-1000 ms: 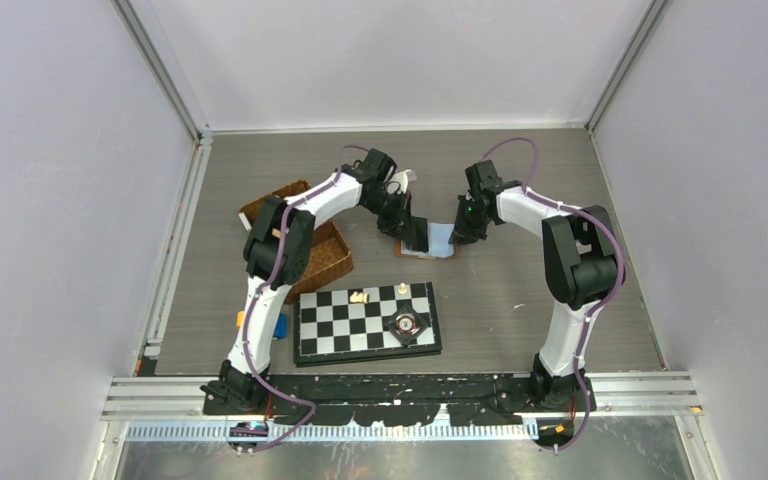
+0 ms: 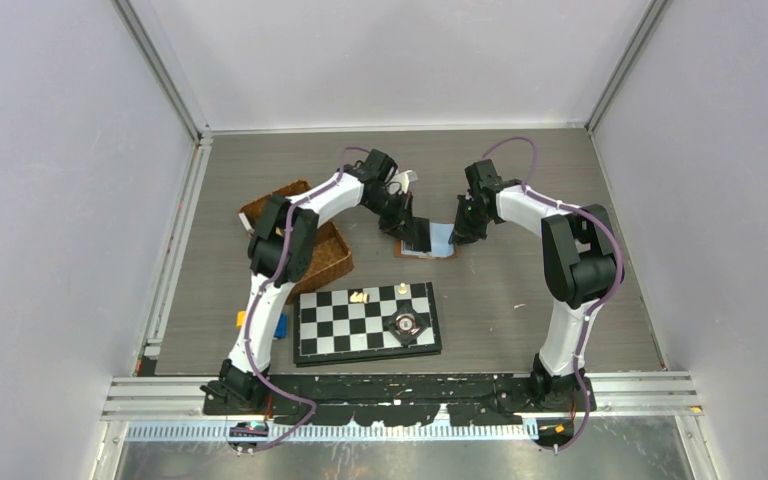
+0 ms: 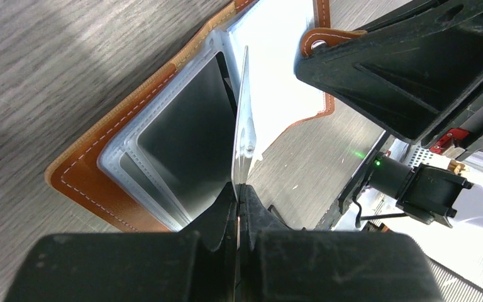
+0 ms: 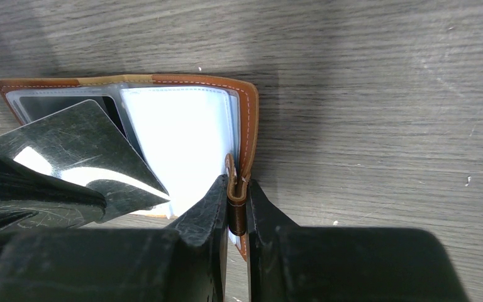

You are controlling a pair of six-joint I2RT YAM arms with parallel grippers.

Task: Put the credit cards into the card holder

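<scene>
The brown leather card holder [image 4: 247, 126] lies open on the table, clear sleeves and a white insert [image 4: 176, 138] showing. My left gripper is shut on a thin dark card [image 4: 75, 151], held edge-on over the sleeves at the holder's left part. Its far corner reaches the white insert. My right gripper is shut on the holder's leather strap at the right edge. In the top view both grippers [image 2: 400, 230] meet at the holder from either side.
A wicker basket [image 2: 330, 260] stands left of the holder. A chessboard [image 2: 335, 340] with a few objects on it lies in front. Table space is free to the right and behind.
The top views show almost no change; the left gripper and card have shifted very slightly at most, and the right gripper stays at the holder's edge.
</scene>
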